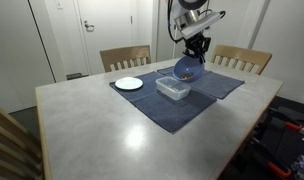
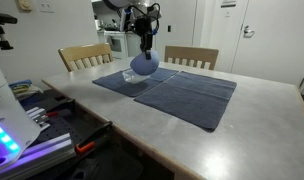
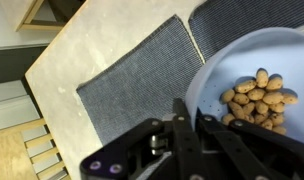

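A blue bowl (image 1: pixel 189 66) hangs tilted in the air, its inside turned partly toward the first exterior camera. My gripper is shut on the bowl's rim. Peanut-like brown pieces (image 3: pixel 258 100) lie in a cluster inside the bowl in the wrist view. Just beside and below the bowl, a clear plastic container (image 1: pixel 173 88) stands on the dark mat. From the second exterior view, the bowl (image 2: pixel 144 61) hides part of the container (image 2: pixel 135 79). The container looks empty.
A white plate (image 1: pixel 129 84) lies left of the container. Dark mats (image 2: pixel 187 92) cover part of the pale table (image 1: pixel 82 125). Chairs (image 1: pixel 126 59) stand along its far side. The table's near left area is bare.
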